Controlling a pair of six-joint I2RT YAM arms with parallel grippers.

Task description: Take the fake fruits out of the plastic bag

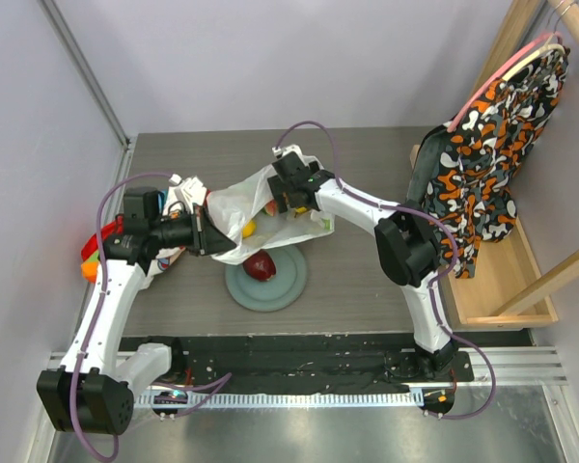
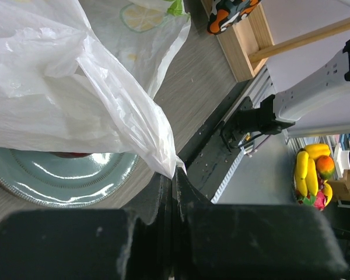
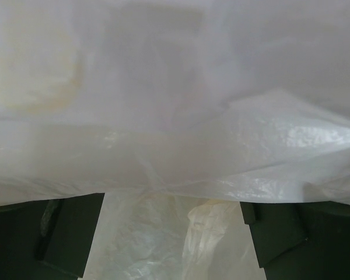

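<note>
The white plastic bag [image 1: 234,214] lies on its side, its mouth facing front. Its edge [image 2: 157,137] runs into my left gripper, whose fingers are shut on the thin film. A yellow fruit [image 1: 249,230] shows in the mouth. Deeper in, a reddish fruit [image 1: 270,207] and another yellow piece [image 1: 301,209] lie beside my right gripper [image 1: 282,201], partly hidden by it. In the right wrist view its fingers [image 3: 70,236] stand wide open, with bag film across and between them and no fruit seen there. A dark red fruit [image 1: 260,266] rests on the grey-green plate [image 1: 256,305].
Colourful items [image 1: 90,256] lie under and behind the left arm. At the right, a wooden rack [image 1: 502,318] holds a camouflage garment [image 1: 478,159]. Bare table [image 1: 352,294] lies right of the plate.
</note>
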